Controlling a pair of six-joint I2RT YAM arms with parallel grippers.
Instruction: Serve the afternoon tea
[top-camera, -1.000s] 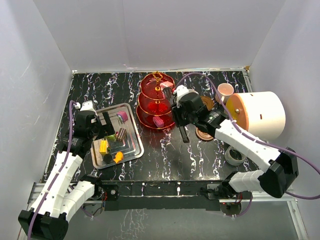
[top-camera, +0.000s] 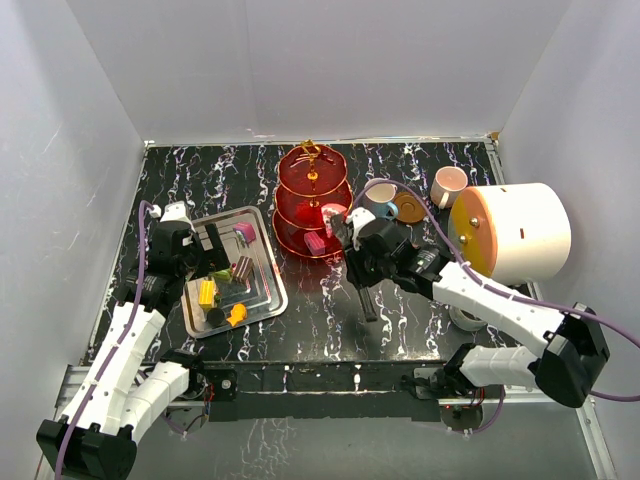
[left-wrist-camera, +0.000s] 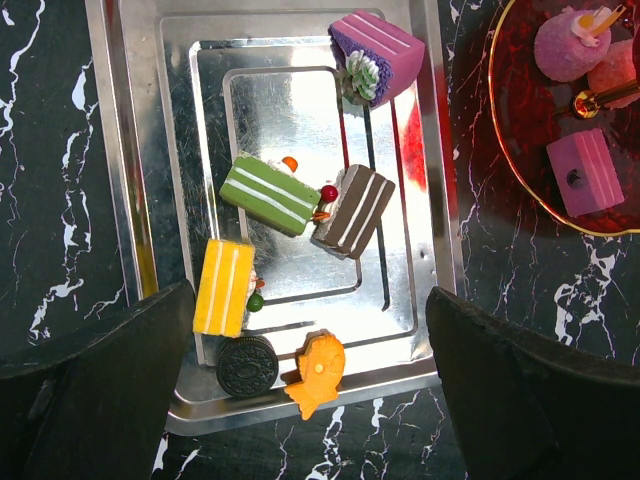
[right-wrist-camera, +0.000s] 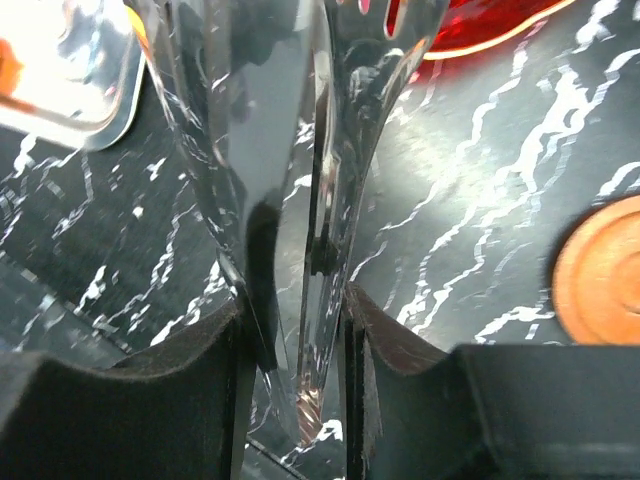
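Note:
My right gripper is shut on dark, shiny serving tongs (right-wrist-camera: 280, 150). Slots show at their far end, and a pink cake (top-camera: 333, 212) appears at that end, over the right side of the red three-tier stand (top-camera: 289, 175). The top view does not settle whether the tongs grip it or it rests on a tier. A pink layered cake (left-wrist-camera: 585, 172) sits on the lowest tier. Above the silver tray (left-wrist-camera: 445, 215), my left gripper stands open and empty. The tray carries green (left-wrist-camera: 268, 195), brown (left-wrist-camera: 355, 210), yellow (left-wrist-camera: 222, 288) and purple (left-wrist-camera: 385, 55) cakes.
A black cookie (left-wrist-camera: 247, 366) and an orange fish-shaped piece (left-wrist-camera: 320, 372) also lie on the tray. Right of the stand are a blue-handled mug (top-camera: 380, 196), a brown coaster (top-camera: 409, 207), a pink mug (top-camera: 449, 183) and a large cream cylinder (top-camera: 520, 232). Front-centre marble is bare.
The pink cake and tongs have come down from beside the top tier toward the lower ones, with the right arm. The stand has shifted slightly left. My left arm is still.

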